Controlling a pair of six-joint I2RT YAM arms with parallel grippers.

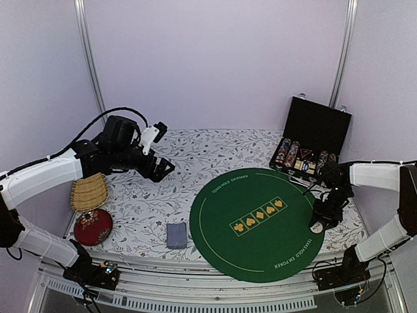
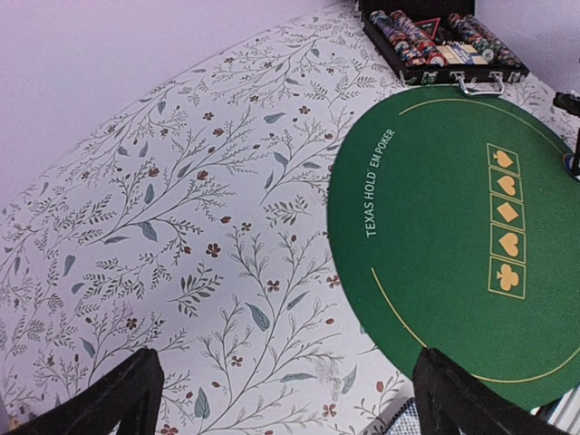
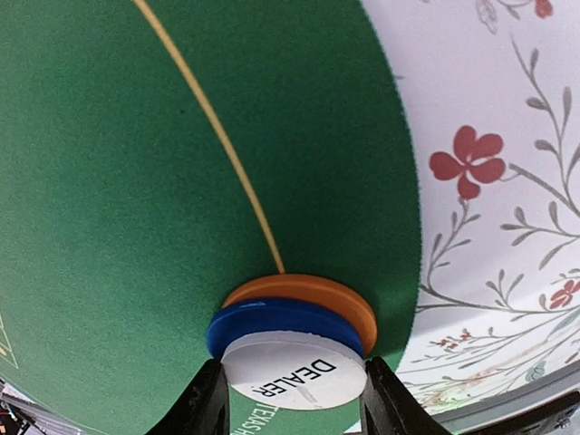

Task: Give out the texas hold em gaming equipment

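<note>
A white DEALER button [image 3: 294,372] lies between the fingertips of my right gripper, which reach both its edges. Whether they grip it or only rest beside it, I cannot tell. Behind it in the right wrist view are a blue disc [image 3: 281,314] and an orange disc [image 3: 349,299], overlapping on the green poker mat [image 3: 109,208] near its right edge. High over the patterned cloth at left, my left gripper [image 1: 161,150] stands open and empty. At the back right sits the open black case [image 1: 317,124], holding rows of chips [image 1: 292,154].
A blue-backed card deck [image 1: 176,235] lies left of the mat. Farther left are a wicker basket [image 1: 89,192] and a dark red round cushion [image 1: 93,227]. Much of the flowered cloth [image 1: 208,147] behind the mat is clear.
</note>
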